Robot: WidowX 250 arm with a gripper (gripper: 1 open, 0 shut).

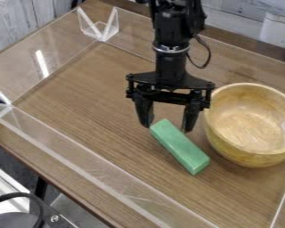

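My black gripper (169,118) hangs over the middle of the wooden table (85,151), open, with its fingers pointing down on either side of the upper end of a green rectangular block (181,150). The block lies diagonally on the table. I cannot tell whether the fingers touch it. A large tan bowl (249,125) stands just to the right of the gripper and block.
A small clear angular object (99,25) sits at the back left. Clear strips run along the table's left side, and a dark cable (38,207) shows at the lower left corner. The table's left half is free.
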